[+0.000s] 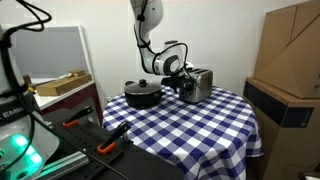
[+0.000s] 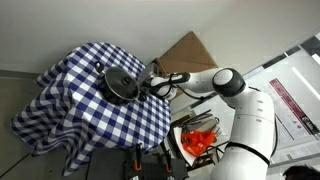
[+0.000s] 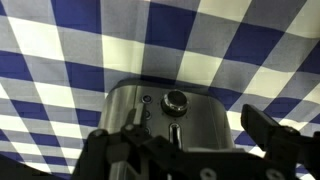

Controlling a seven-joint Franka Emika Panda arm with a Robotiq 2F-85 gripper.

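A silver toaster [image 1: 201, 84] stands on the checked cloth, with its end panel carrying a round black knob [image 3: 174, 102], a lever slot and small buttons in the wrist view. My gripper [image 1: 183, 88] is beside this panel, pointing down. Its dark fingers [image 3: 262, 128] are spread wide in the wrist view, over the panel, with nothing held between them. Contact with the toaster cannot be made out. A dark lidded pot [image 1: 143, 94] sits left of the gripper, and the same pot [image 2: 118, 86] shows in the second exterior view.
Cardboard boxes [image 1: 285, 80] stand to the right, beyond the table. The blue-and-white checked cloth [image 1: 190, 130] is clear in front of the pot and toaster. The base of my own arm [image 1: 18, 140] stands at the near left.
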